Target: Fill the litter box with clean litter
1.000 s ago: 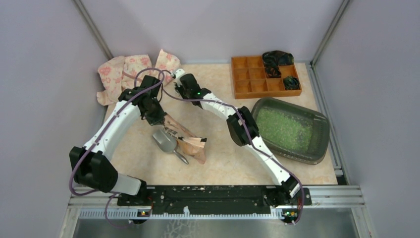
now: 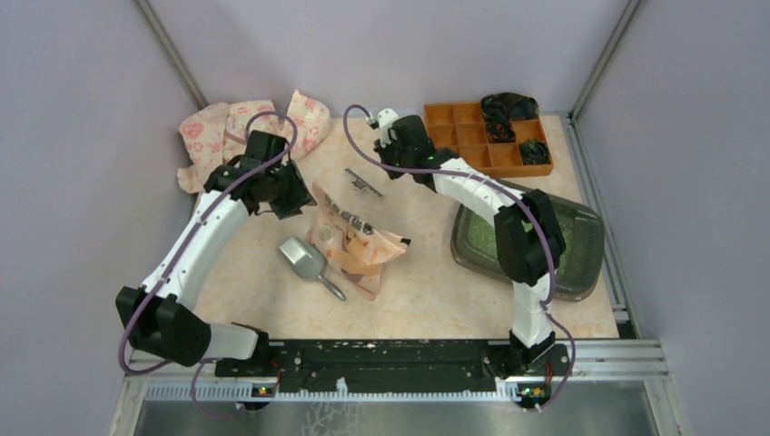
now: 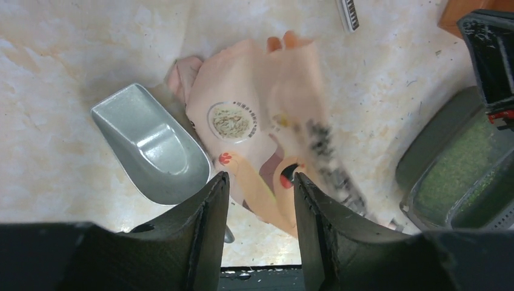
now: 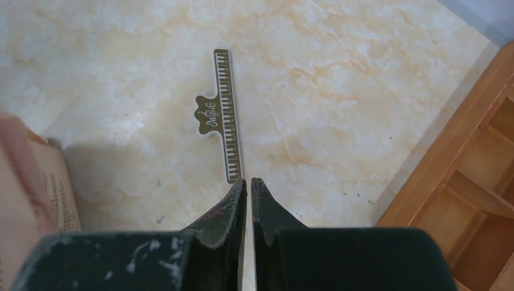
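Note:
The crumpled litter bag [image 2: 359,245] lies mid-table, its top part blurred in the left wrist view. Beside it is a metal scoop [image 2: 305,261] [image 3: 148,142]. The green litter box [image 2: 581,245] is at the right, partly under my right arm. My left gripper [image 2: 291,209] is left of and over the bag, part open, with nothing between its fingers. My right gripper [image 2: 386,154] is raised at the back middle, its fingertips close together with a narrow gap and nothing seen between them.
A music clip [image 2: 361,182] [image 4: 224,121] lies behind the bag. A wooden compartment tray [image 2: 452,136] with dark items stands back right; patterned cushions [image 2: 209,136] sit back left. Table front is clear.
My right gripper has moved right and toward the back; my left gripper has risen slightly away from the bag, whose top has spread out toward the right.

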